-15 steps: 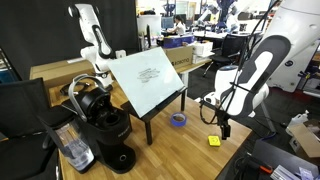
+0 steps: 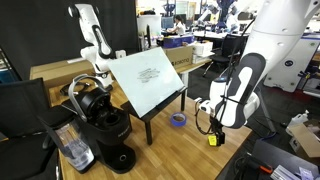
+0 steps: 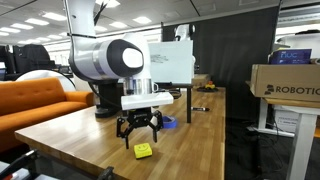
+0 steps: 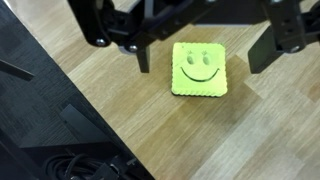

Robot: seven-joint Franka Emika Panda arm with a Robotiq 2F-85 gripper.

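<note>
A yellow square sponge (image 4: 199, 69) with a smiley face lies flat on the wooden table, between my open fingers in the wrist view. In exterior view 2 the sponge (image 3: 143, 151) rests near the table's front edge. My gripper (image 3: 138, 140) hangs open just above it, pointing down, with nothing held. From exterior view 1, the gripper (image 2: 215, 135) is close over the sponge (image 2: 213, 143) and partly covers it.
A blue ring-shaped object (image 2: 178, 119) lies farther back on the table. A tilted white board (image 2: 147, 76) and a black coffee machine (image 2: 100, 122) stand to the left. Bare tabletop (image 2: 165, 155) surrounds the sponge.
My gripper has moved left and down in exterior view 1, from right of the sponge to over it. The sponge has stayed in place.
</note>
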